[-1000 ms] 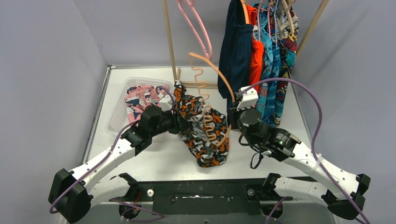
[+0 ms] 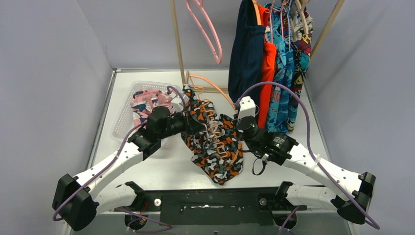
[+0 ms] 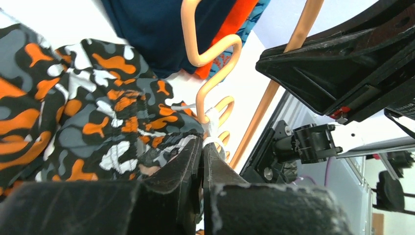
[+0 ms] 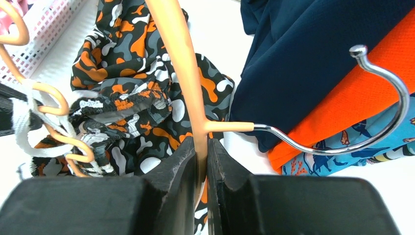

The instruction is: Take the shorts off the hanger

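Observation:
Camouflage shorts (image 2: 220, 164) in black, orange and grey lie crumpled on the white table between my arms. Over them extends an orange hanger (image 4: 183, 58) with a wavy bar and a metal hook (image 4: 337, 149). My right gripper is shut on the hanger's smooth bar beside the hook. At the waistband, my left gripper is shut, its tips beside the wavy bar (image 3: 218, 51). A white drawstring (image 4: 24, 122) runs across those tips and around the wavy loops; whether it is pinched between the fingers is hidden.
A white basket (image 2: 121, 117) with pink patterned clothes stands at the left. Navy (image 2: 247, 54), orange (image 2: 267, 88) and blue garments (image 2: 282, 83) hang at the right, close to my right gripper. An empty pink hanger (image 2: 210, 39) hangs above. The front table is clear on either side of the shorts.
My right arm has moved left, bringing the hanger left and its far end lower over the shorts. The left gripper has shifted slightly right, and the shorts' lower edge has slid toward the front.

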